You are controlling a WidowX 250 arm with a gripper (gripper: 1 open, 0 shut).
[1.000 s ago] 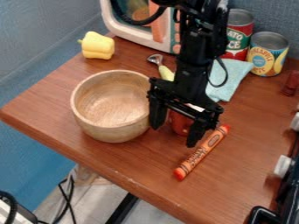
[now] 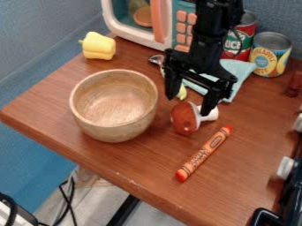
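My black gripper [image 2: 190,88] is raised over the middle of the table, its fingers spread open, with no object seen held between them. Just below it a red and white object [image 2: 189,118] lies on its side on the table. A wooden bowl [image 2: 113,123] sits to its left, and an orange crayon [image 2: 203,154] lies in front of it. A light blue cloth [image 2: 236,72] and a small yellow item are partly hidden behind the arm.
A yellow bell pepper [image 2: 98,46] lies at back left by a toy microwave [image 2: 151,33]. Cans [image 2: 270,55] stand at back right. The front left of the table [image 2: 118,168] is clear; black equipment lines the right edge.
My gripper has risen and moved slightly right, away from the red and white object, which now shows on the table below it.
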